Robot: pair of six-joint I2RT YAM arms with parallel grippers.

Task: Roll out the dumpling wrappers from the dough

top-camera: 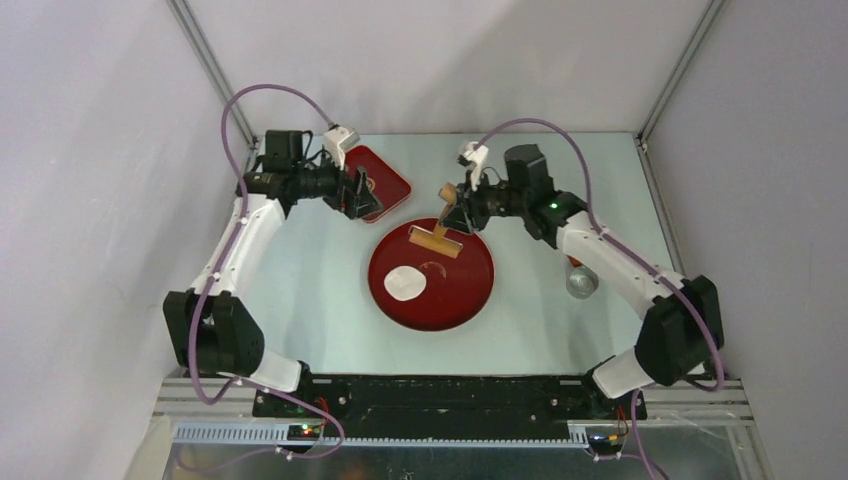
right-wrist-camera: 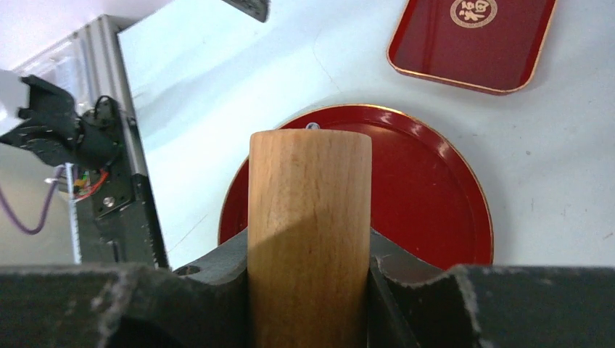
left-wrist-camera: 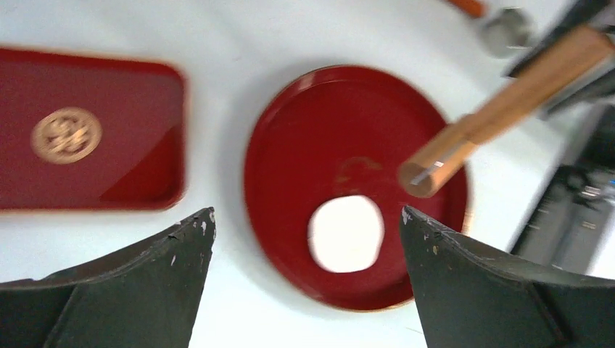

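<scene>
My right gripper (top-camera: pixel 462 215) is shut on the wooden roller tool (top-camera: pixel 434 242), whose handle (right-wrist-camera: pixel 309 203) fills the middle of the right wrist view and whose cylinder hangs over the red round plate (top-camera: pixel 430 300). A flat white dough round (top-camera: pixel 404 283) lies on the plate's left part, also clear in the left wrist view (left-wrist-camera: pixel 345 233). My left gripper (top-camera: pixel 360 200) hangs open up and left of the plate, near the red rectangular tray, with nothing between its fingers.
The red tray (top-camera: pixel 390 175) with a gold emblem stands at the back left. A metal cup (top-camera: pixel 581 283) and an orange-handled item (top-camera: pixel 574 262) lie right of the plate. The table's front left and right are clear.
</scene>
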